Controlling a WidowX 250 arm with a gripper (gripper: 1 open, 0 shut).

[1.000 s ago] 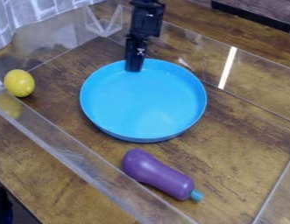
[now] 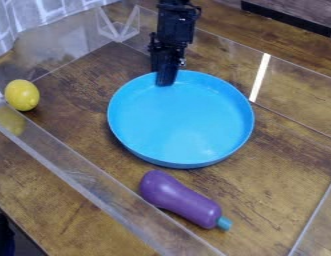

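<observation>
A blue round plate (image 2: 181, 120) lies in the middle of the wooden floor of a clear-walled box. The black gripper (image 2: 165, 72) is at the plate's far rim, pointing down; whether its fingers hold the rim is too small to tell. A yellow lemon-like object (image 2: 21, 95) sits at the left, and a purple eggplant toy (image 2: 181, 200) with a teal tip lies in front of the plate.
Clear walls (image 2: 74, 175) edge the area at the left, back and right. Bare wood (image 2: 281, 170) is free to the right of the plate and at the left between lemon and plate.
The gripper has moved slightly right and toward the viewer, and the plate has shifted the same way. The lemon and eggplant have not moved.
</observation>
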